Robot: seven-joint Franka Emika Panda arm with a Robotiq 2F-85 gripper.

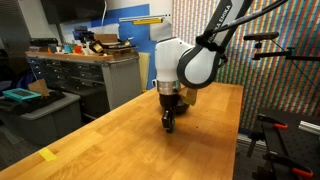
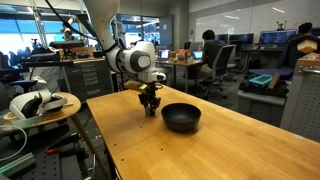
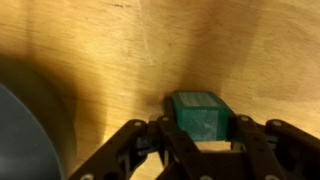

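In the wrist view a small green block-like object [image 3: 202,117] sits between the fingers of my gripper, which is shut on it. Bare wood shows around the object. Exterior view 1 has the gripper [image 1: 168,124] low over the wooden table, pointing down; the object is mostly hidden there by the fingers. A black bowl [image 2: 181,117] stands on the table beside the gripper [image 2: 151,110] in exterior view 2. Its dark rim [image 3: 50,110] fills the left edge of the wrist view.
The wooden table [image 2: 190,155] is clear in front of the bowl and to its right. A yellow patch [image 1: 47,154] marks the table's left side in exterior view 1. A person [image 2: 212,55] sits in the background.
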